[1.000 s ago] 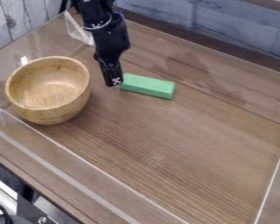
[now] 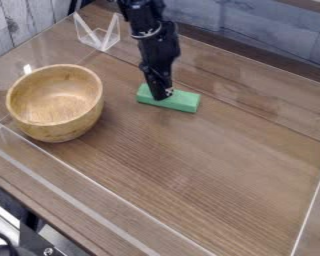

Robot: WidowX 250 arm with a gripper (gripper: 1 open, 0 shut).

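Note:
A green rectangular block (image 2: pixel 180 101) lies flat on the wooden table. My black gripper (image 2: pixel 159 88) is lowered from the top of the view onto the block's left half, its tips at or just over it. Whether the fingers are apart or closed on the block is hard to make out.
A wooden bowl (image 2: pixel 56 104) stands at the left, near the table's edge. The table (image 2: pixel 216 190) is bare to the right and in the front. A white wire-like object lies at the far left edge beside the bowl.
My gripper has moved right and down from beside the bowl onto the green block. The block looks nearly unmoved.

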